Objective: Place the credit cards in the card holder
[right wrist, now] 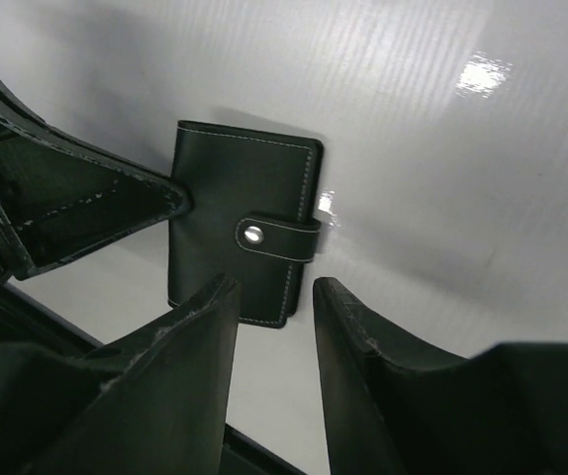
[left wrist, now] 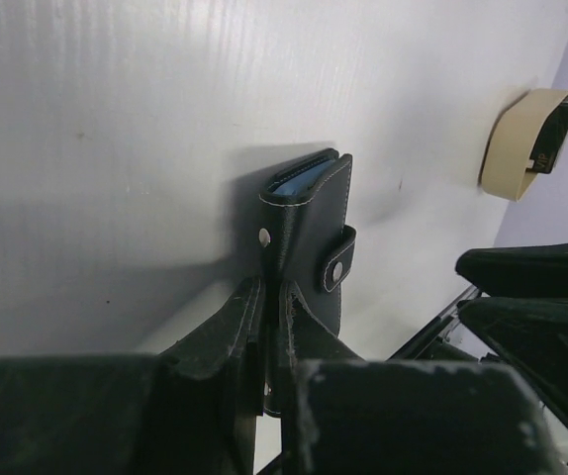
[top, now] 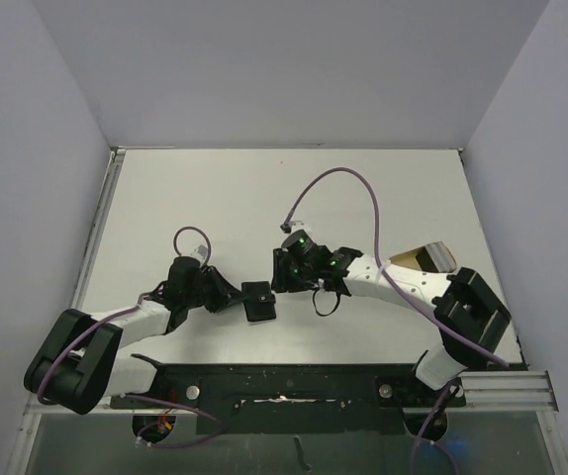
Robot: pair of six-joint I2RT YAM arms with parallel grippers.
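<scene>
The black leather card holder (top: 259,302) is near the front centre of the table, closed by a snap strap (right wrist: 280,237). My left gripper is shut on the card holder's edge, as the left wrist view shows; a bluish strip shows inside its top opening. In the right wrist view my right gripper stands part open close to the holder's strap side, with nothing held between its fingers. Dark cards, one marked VIP (left wrist: 554,136), stand in a beige box (left wrist: 518,139) on the right side of the table.
The box (top: 407,259) lies behind the right arm in the top view. The two grippers are very close together around the holder. The back of the white table (top: 215,188) is bare.
</scene>
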